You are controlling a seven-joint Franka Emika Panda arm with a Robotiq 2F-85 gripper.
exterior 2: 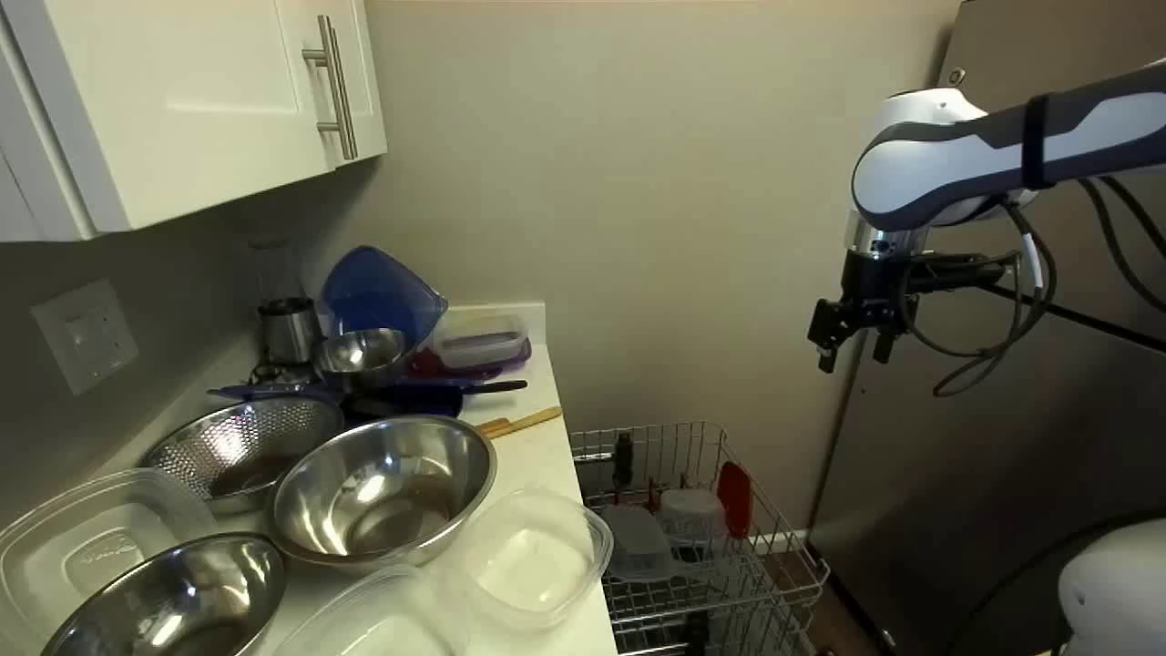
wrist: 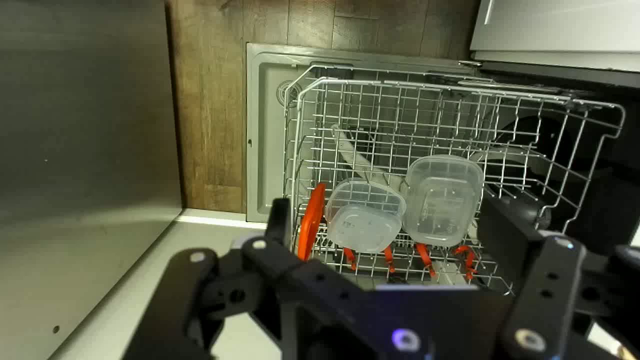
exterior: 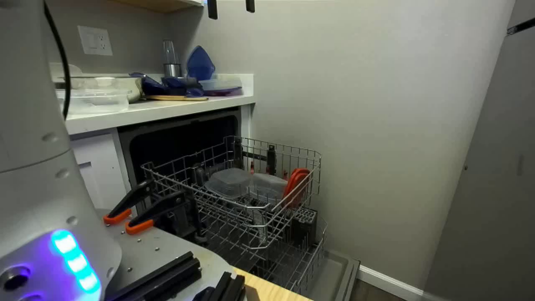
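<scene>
My gripper [exterior 2: 854, 354] hangs in the air above and to the right of the dishwasher's upper rack [exterior 2: 716, 437], fingers pointing down. In the wrist view its two dark fingers [wrist: 277, 221] stand wide apart with nothing held between them; the gripper is open. Well below lie two clear plastic containers: a rounded one [wrist: 366, 227] and a more rectangular one [wrist: 445, 201]. A red-orange flat piece [wrist: 310, 222] stands on edge at the rack's side. Only the fingertips [exterior: 212, 9] show at the top of exterior view 1.
Steel bowls [exterior 2: 383, 492], a colander [exterior 2: 246, 443] and clear tubs [exterior 2: 536, 558] crowd the counter [exterior 2: 574, 508]. A lower rack [exterior: 301, 266] is pulled out too. A large grey panel [wrist: 84, 120] stands beside the rack. The upper rack's far part is largely bare.
</scene>
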